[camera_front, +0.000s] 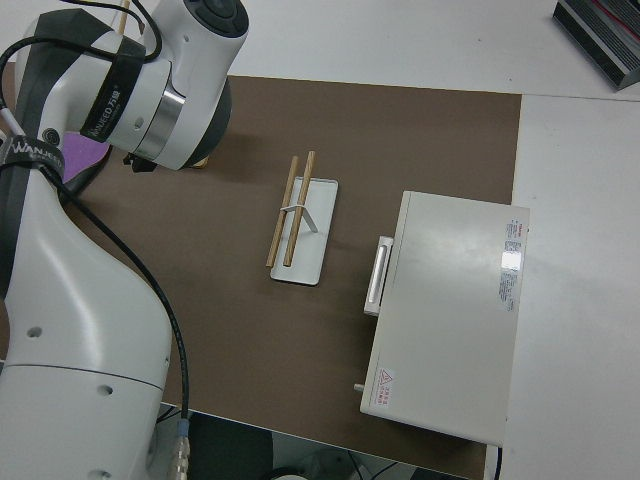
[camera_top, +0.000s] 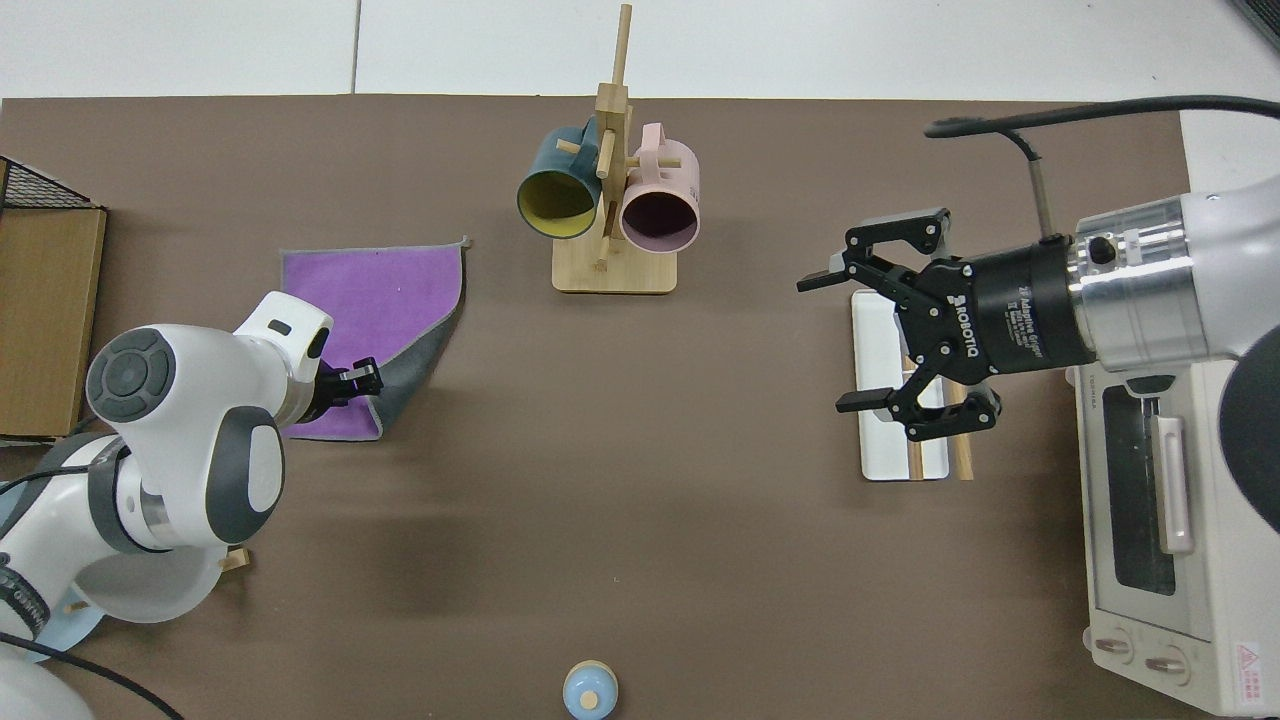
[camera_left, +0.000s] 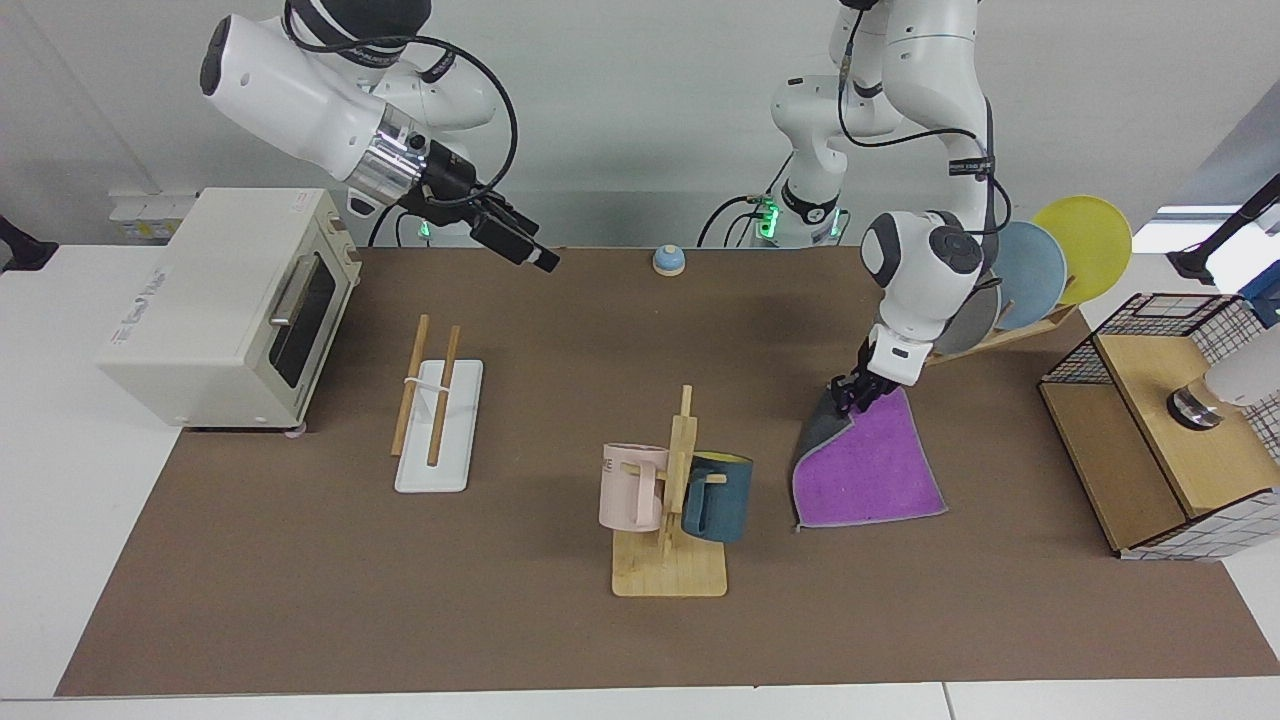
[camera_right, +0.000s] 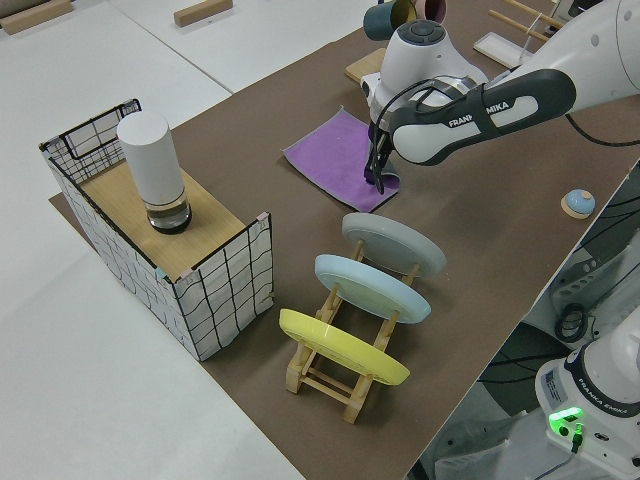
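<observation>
A purple cloth (camera_top: 366, 288) with a folded grey corner lies on the brown mat. My left gripper (camera_top: 360, 379) is low over its near, folded part, seen also in the left camera view (camera_left: 859, 390); whether its fingers hold cloth cannot be told. My right gripper (camera_top: 822, 342) stands open above the mat, beside the white board (camera_top: 876, 444) with wooden sticks, nothing between its fingers.
A mug tree (camera_top: 615, 270) carries a teal mug (camera_top: 552, 168) and a pink mug (camera_top: 662, 168). A toaster oven (camera_left: 198, 336), a plate rack with plates (camera_right: 340, 350), a wire-sided wooden box (camera_top: 42, 324) and a small blue object (camera_top: 590, 690) surround clear middle space.
</observation>
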